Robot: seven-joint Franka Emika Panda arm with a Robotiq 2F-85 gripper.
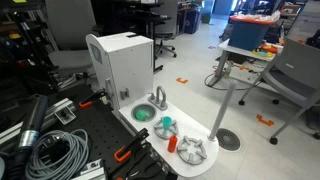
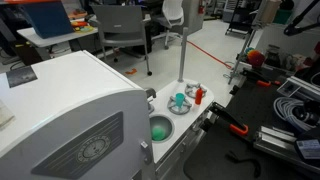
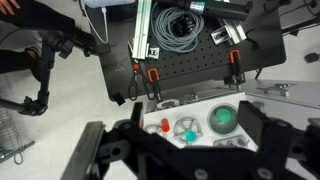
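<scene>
My gripper is open over the toy kitchen, its dark fingers wide apart at the bottom of the wrist view, with nothing held between them. Below, a teal cup-like object (image 3: 190, 135) sits on a stove burner. Beside it stands a small red object (image 3: 165, 125), upright in exterior view 1. A green item (image 3: 223, 117) lies in the round sink (image 2: 158, 128). The white counter also bears a second burner (image 1: 191, 150) and a faucet (image 1: 160, 88). Neither exterior view clearly shows the gripper.
A tall white cabinet (image 1: 122, 62) rises at one end of the counter, and a pale post (image 1: 222, 110) at the other. Orange-handled clamps (image 3: 153, 82) line the black table edge. Coiled cable (image 3: 176, 28) lies on that table. Chairs (image 1: 292, 75) stand beyond.
</scene>
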